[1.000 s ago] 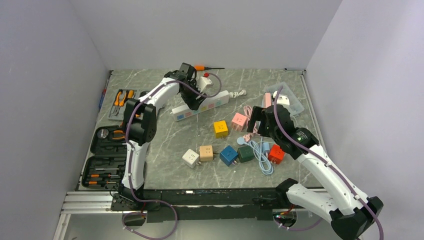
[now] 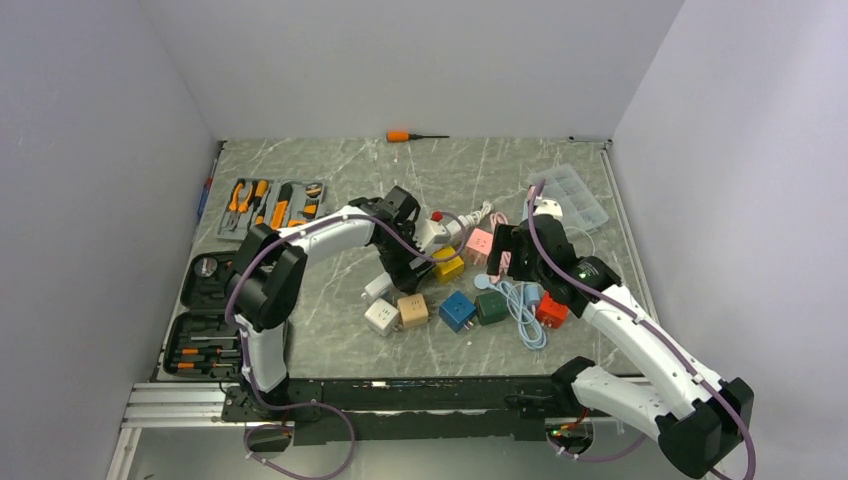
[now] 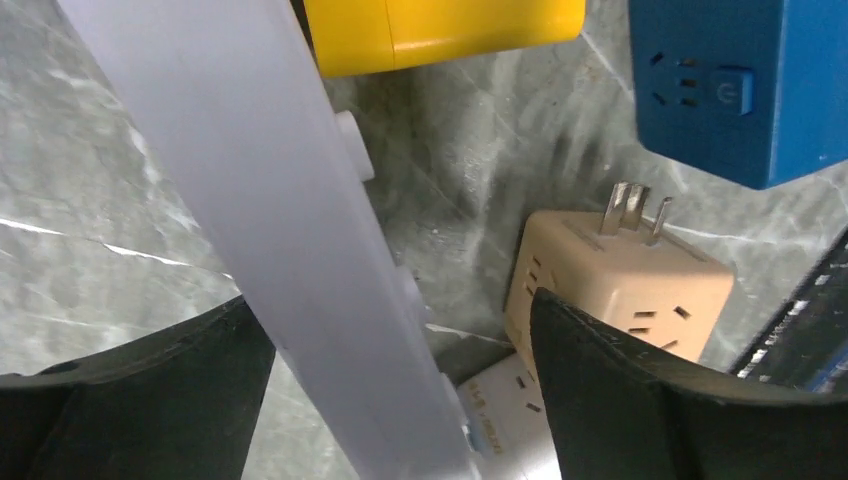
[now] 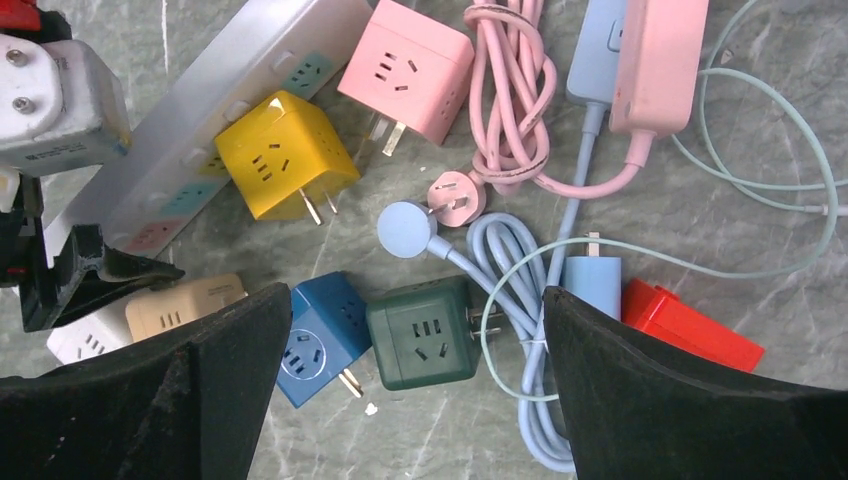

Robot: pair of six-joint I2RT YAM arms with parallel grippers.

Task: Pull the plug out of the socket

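The long white power strip (image 4: 300, 60) lies slantwise, its coloured sockets showing in the right wrist view. In the left wrist view the strip (image 3: 300, 240) runs between the spread fingers of my left gripper, with a gap on the right side. The left gripper (image 2: 425, 270) also hides part of it from above. A yellow cube plug (image 4: 285, 160) sits close beside the strip; I cannot tell if they touch. My right gripper hangs open over the plugs, nothing between its fingers. No plug seated in the strip is visible.
Tan (image 2: 412, 310), white (image 2: 381, 317), blue (image 2: 457, 311), green (image 2: 491, 307), pink (image 2: 479, 246) and red (image 2: 552, 310) plugs crowd around. Bundled pink (image 4: 510, 90) and blue (image 4: 530, 280) cords lie at right. Toolboxes line the left side; the back of the table is mostly clear.
My left gripper and the power strip have moved toward the front and right, up to the yellow cube and near the white and tan plugs. The right arm has shifted only slightly.
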